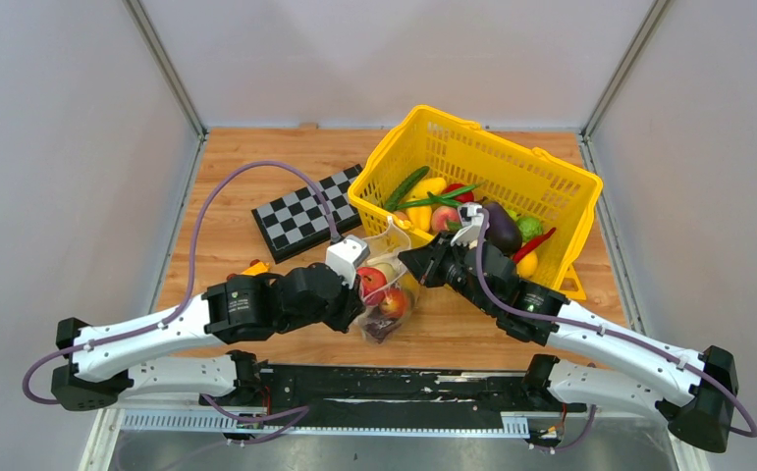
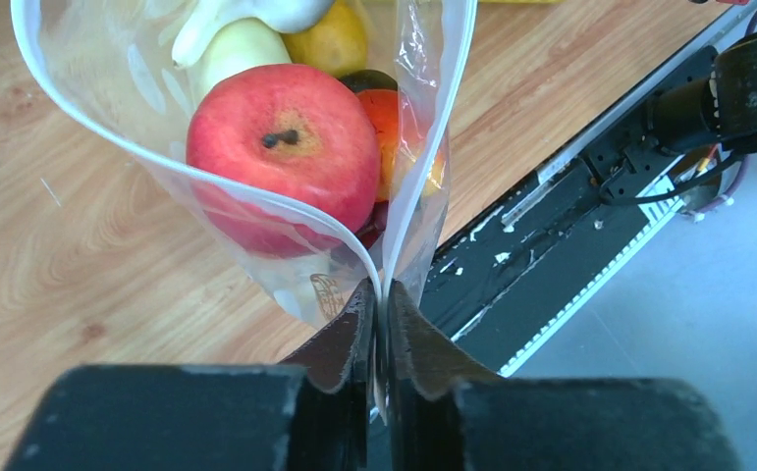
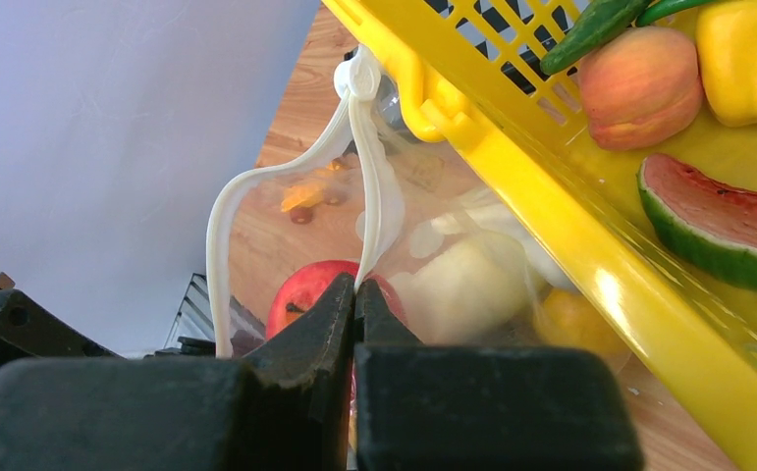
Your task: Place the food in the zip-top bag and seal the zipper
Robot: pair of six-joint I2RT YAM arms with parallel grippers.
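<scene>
The clear zip top bag [image 2: 246, 192] stands with its white-rimmed mouth spread. Inside, a red apple [image 2: 300, 162] lies uppermost, with a yellow-orange fruit [image 2: 330, 41] and a pale rounded item [image 2: 242, 61] beside it. At one corner of the mouth, the two white rims come together between the fingertips of my left gripper, not yet closed on them. On the basket side, my right gripper is shut, with the rim running down into its fingertips. The left gripper hides part of the bag in the top view.
A yellow basket [image 1: 551, 169] of produce stands at the back right, its near wall close beside the bag. Behind the left arm lies a black-and-white checkered board [image 1: 305, 212]. Bare wooden table [image 1: 246, 157] shows at the back left.
</scene>
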